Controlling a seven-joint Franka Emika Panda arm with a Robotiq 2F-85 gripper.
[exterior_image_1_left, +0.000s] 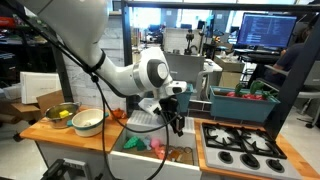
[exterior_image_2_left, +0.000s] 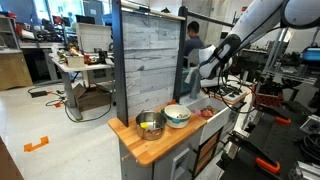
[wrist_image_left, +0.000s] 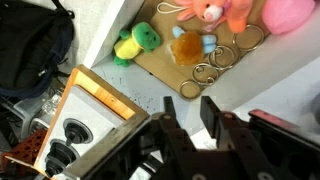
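An open white drawer holds several small plush toys and some metal rings or scissor handles. The wrist view looks down on a green and yellow toy, a brown and blue toy, an orange-pink toy and a pink toy. Ring-shaped metal handles lie on the drawer's brown bottom. My gripper is over the drawer's edge with its dark fingers apart and nothing visible between them. In the first exterior view the gripper is low at the drawer's right back.
A white stove with black grates stands right of the drawer. On the left counter are a cream bowl and a metal pot. Behind are a dish rack and a teal basket with red and green items.
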